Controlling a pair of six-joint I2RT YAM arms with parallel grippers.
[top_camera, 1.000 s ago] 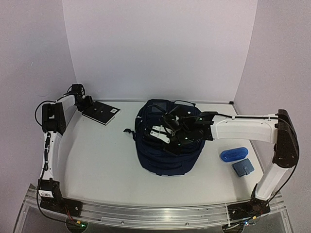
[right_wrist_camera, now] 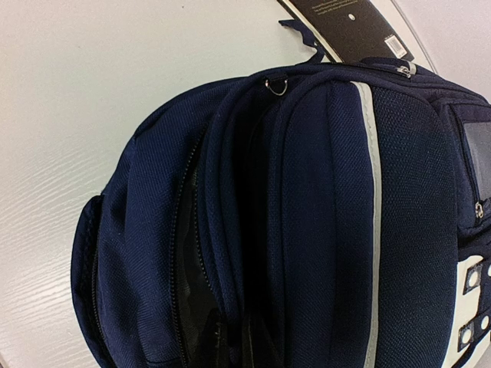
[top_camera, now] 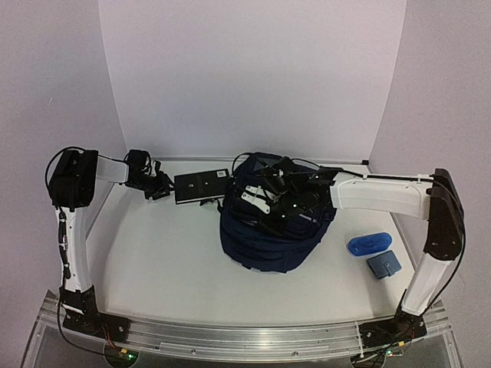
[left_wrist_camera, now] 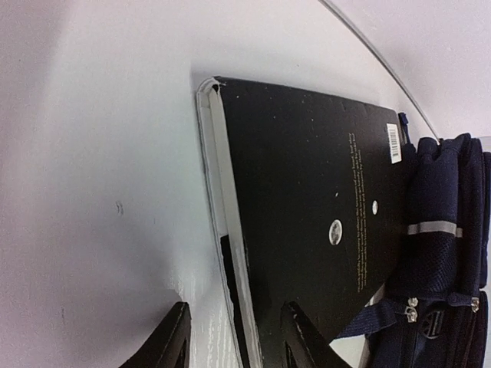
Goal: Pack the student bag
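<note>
A black book (top_camera: 201, 186) lies flat near the back wall, its right end against the navy backpack (top_camera: 268, 249). At the book's left end is my left gripper (top_camera: 166, 188). In the left wrist view its fingers (left_wrist_camera: 175, 337) stand apart, with the near part of the book's pale-edged side (left_wrist_camera: 222, 165) showing between them. My right gripper (top_camera: 265, 211) is over the backpack. The right wrist view shows its dark fingers (right_wrist_camera: 257, 341) down in the bag's unzipped opening, close together; whether they pinch the fabric is unclear.
To the right of the backpack lie a blue case (top_camera: 370, 244) and a dark blue wallet-like item (top_camera: 383, 264). The table's left and front areas are clear. A wall runs close behind the book.
The book has shifted right and turned, from the back left corner to the bag's side. My left gripper moved right and forward. The bag has turned and leans right; the right arm shifted slightly.
</note>
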